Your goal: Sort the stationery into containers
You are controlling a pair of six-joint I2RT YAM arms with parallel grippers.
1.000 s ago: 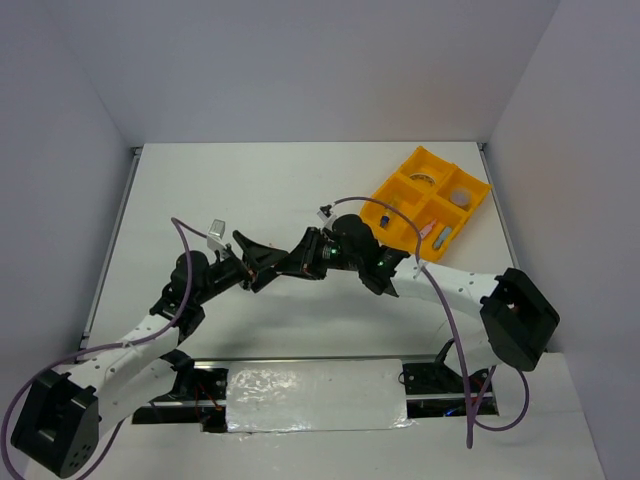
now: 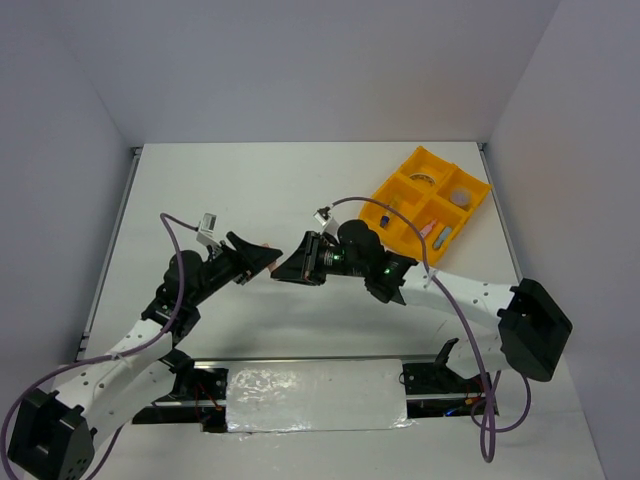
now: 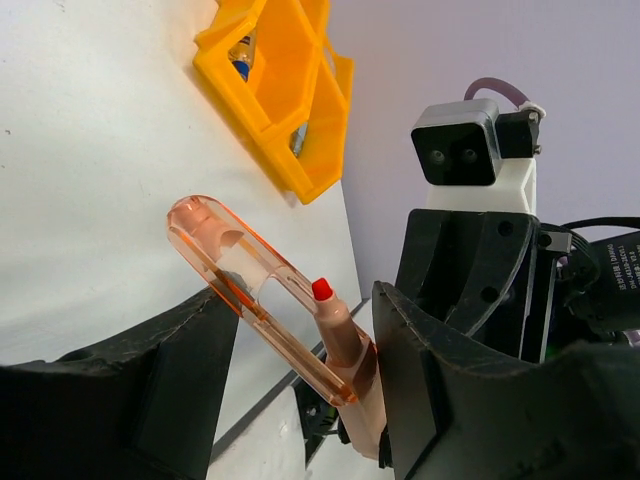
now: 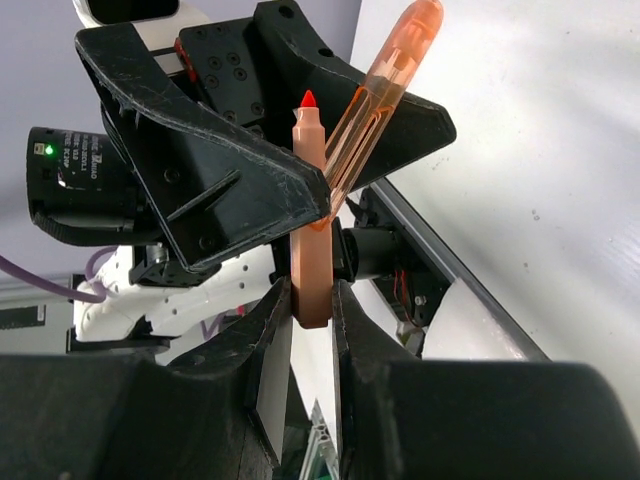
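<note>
A peach marker with a red tip (image 4: pixel 310 250) is held roughly level between the two grippers at the table's centre, its tip toward the back. My right gripper is shut on its lower part. A clear orange-tinted piece, apparently the cap, leans beside the marker's upper part, within the left gripper's fingers (image 3: pixel 229 191) in the left wrist view. My left gripper (image 2: pixel 258 258) is part open around it; whether both fingers touch it is unclear.
The orange sectioned container (image 2: pixel 392 190) sits at the back right with several items in its compartments. The left and back of the white table (image 2: pixel 220 180) are otherwise clear.
The two grippers have drawn slightly apart: the left one a little left, the right one up and toward the front, so more of the marker shows between them in the top view.
</note>
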